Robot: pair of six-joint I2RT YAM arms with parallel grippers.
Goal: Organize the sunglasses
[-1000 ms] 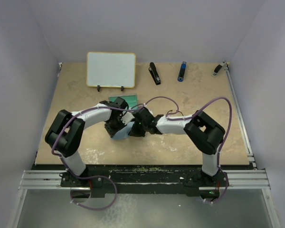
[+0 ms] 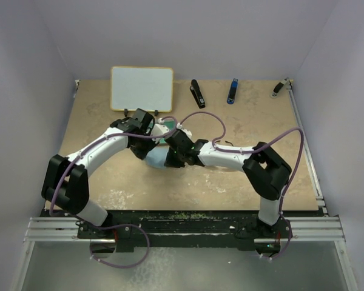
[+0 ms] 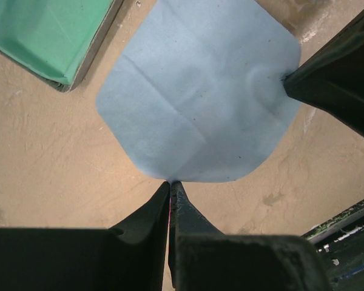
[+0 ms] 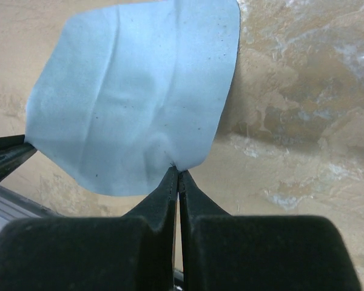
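A pale blue cloth (image 3: 200, 91) is stretched between my two grippers low over the front middle of the table. My left gripper is shut on one edge of it. My right gripper is shut with another edge at its fingertips. A green tray (image 3: 51, 33) lies beside the cloth, mostly hidden by the arms in the top view. I cannot make out any sunglasses clearly; a thin dark shape behind the right arm is too small to tell.
A whiteboard (image 2: 141, 88) lies at the back left. A black stapler (image 2: 196, 93) and a blue object (image 2: 232, 91) lie at the back. The table's right side and front left are mostly clear.
The left arm has risen and shifted slightly back and left, and more of the cloth shows between the grippers. The right arm has moved only slightly.
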